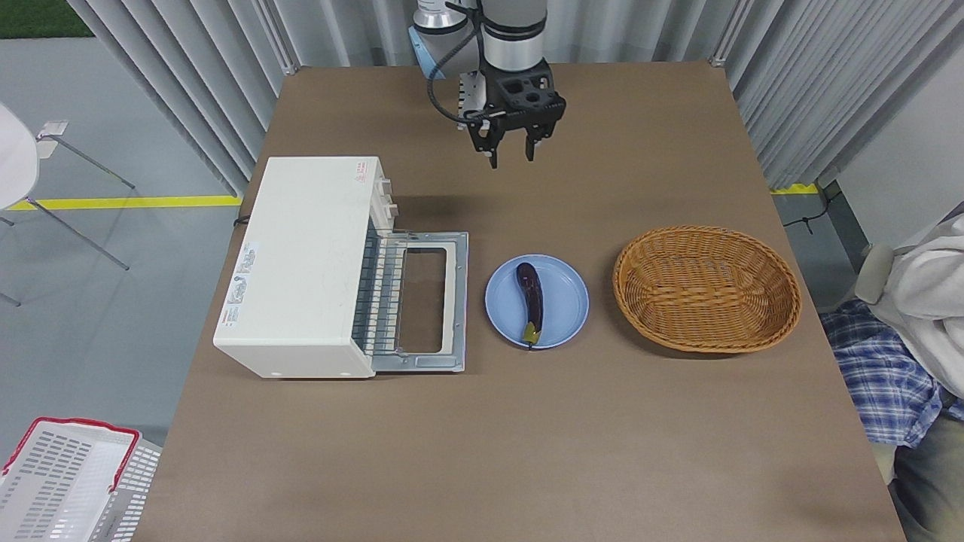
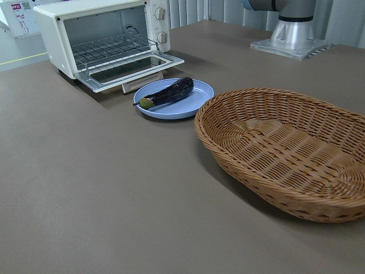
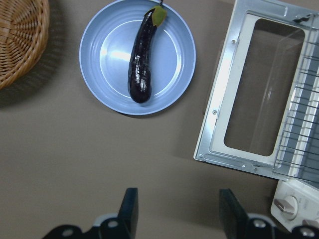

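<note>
My gripper (image 1: 511,155) is raised at the back of the table, behind the plate and the oven; in the wrist view its fingers (image 3: 128,209) stand apart, open, with nothing between them. A dark purple eggplant (image 1: 530,298) with a green stem lies on a blue plate (image 1: 565,298), also seen in the left view (image 2: 174,93). To its left a white toaster oven (image 1: 289,262) has its door (image 1: 456,302) folded down, a wire rack inside. A wicker basket (image 1: 706,287) sits right of the plate, empty.
The front of the brown table (image 1: 560,452) is clear. A person (image 1: 904,379) sits beyond the right edge. A white crate (image 1: 63,479) and a chair stand on the floor to the left. The robot's base (image 2: 291,43) is at the back.
</note>
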